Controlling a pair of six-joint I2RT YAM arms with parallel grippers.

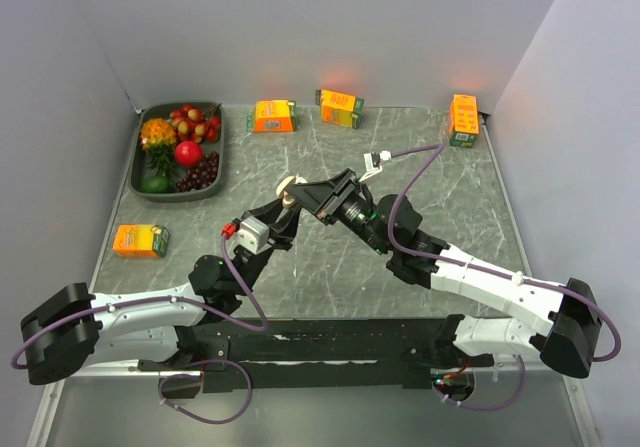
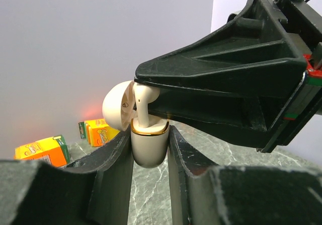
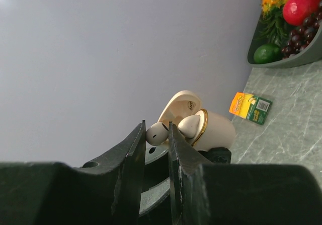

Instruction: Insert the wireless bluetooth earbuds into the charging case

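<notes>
The white charging case [image 2: 149, 149], gold-rimmed, stands upright with its lid [image 2: 115, 105] open, clamped in my left gripper [image 1: 289, 210], which is shut on it. Just above, my right gripper [image 1: 301, 190] is shut on a white earbud [image 3: 156, 134], whose stem [image 2: 143, 109] points down at the case's opening. The stem's lower end meets the top of the case; how deep it sits I cannot tell. Both grippers meet over the middle of the marble table.
A green tray [image 1: 175, 195] of fruit stands at the back left. Orange-yellow boxes [image 1: 273, 116] lie along the back and at the left [image 1: 140, 240]. The marble table [image 1: 350, 277] is otherwise clear.
</notes>
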